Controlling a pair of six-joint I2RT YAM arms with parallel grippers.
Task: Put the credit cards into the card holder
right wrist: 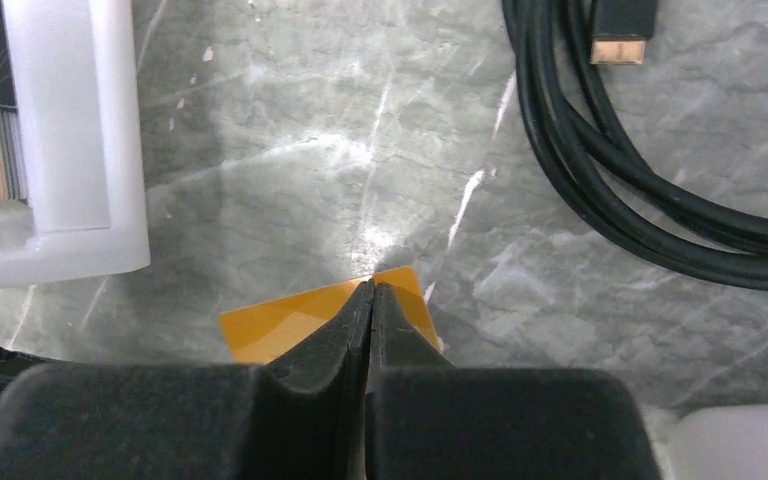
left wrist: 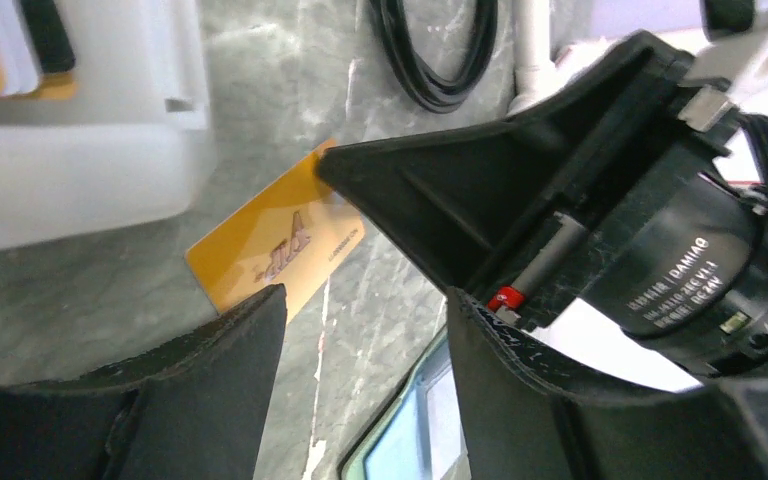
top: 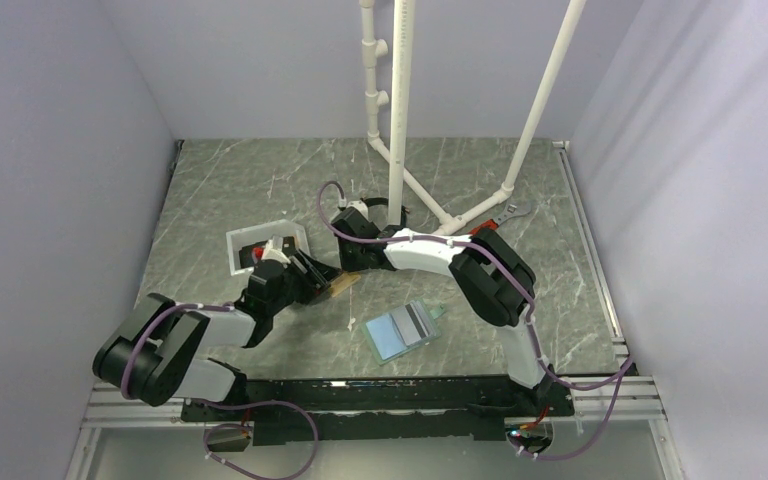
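An orange card lies close to the table between my two grippers; in the top view it is a small tan patch. My left gripper stands open, one fingertip at the card's near edge. Shut at the card's far edge is my right gripper; its fingertips overlap the card, and whether they pinch it cannot be told. The card holder, blue and grey with a green edge, lies flat to the front right of the grippers.
A white box with several cards in it stands to the left, close to the left gripper. A black cable coil lies behind the right gripper. White pipes and a red-handled wrench are farther back. The front table is mostly clear.
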